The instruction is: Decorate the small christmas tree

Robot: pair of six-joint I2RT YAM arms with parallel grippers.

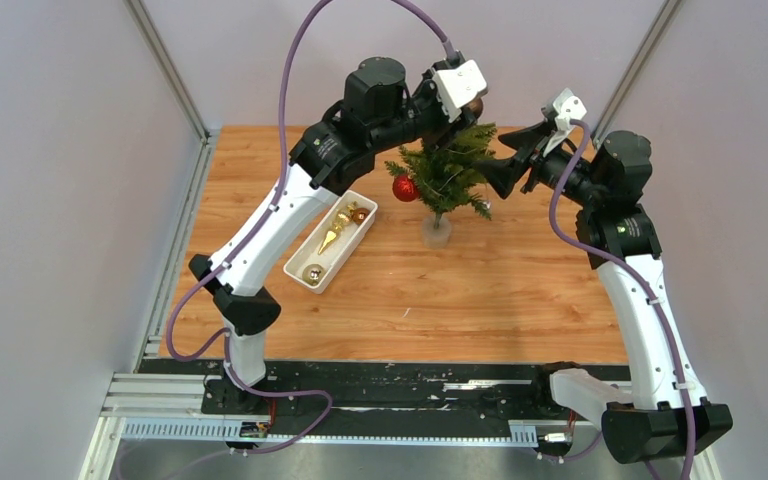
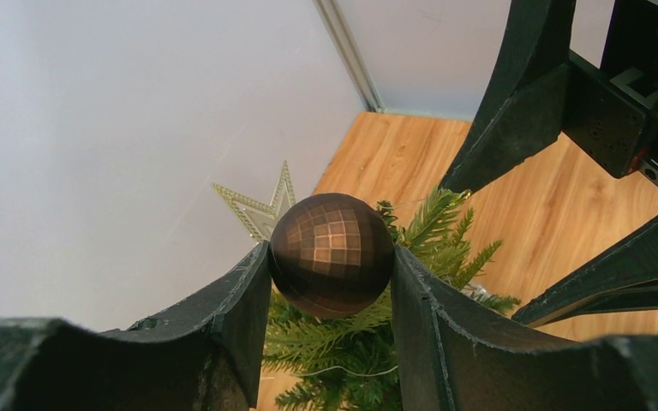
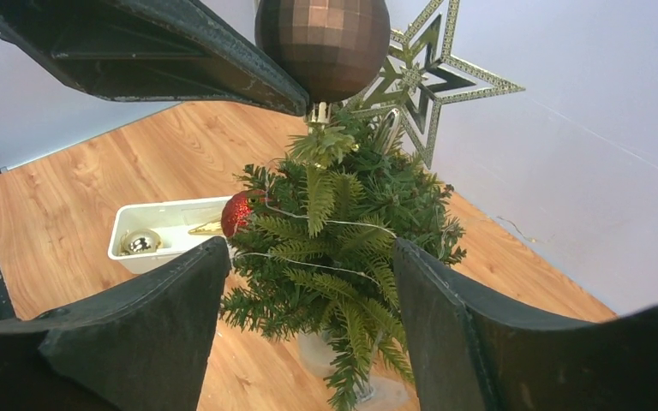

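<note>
A brown faceted bauble (image 2: 332, 255) is clamped between the fingertips of my left gripper, close to the top of the small Christmas tree (image 1: 448, 165). In the right wrist view its gold cap points down, and a tree sprig (image 3: 320, 175) is right below it; whether cap and sprig are joined I cannot tell. At the tree's right side my right gripper stands open, with branches showing between its fingers. A red bauble (image 1: 406, 188) hangs on the tree's left side. A gold star (image 3: 420, 77) shows behind the brown bauble.
To the left of the tree lies a white tray (image 1: 300, 273) with several gold and brown ornaments. A thin wire runs around the branches. The front of the wooden table (image 1: 430, 325) is clear. Both grippers are close together at the tree.
</note>
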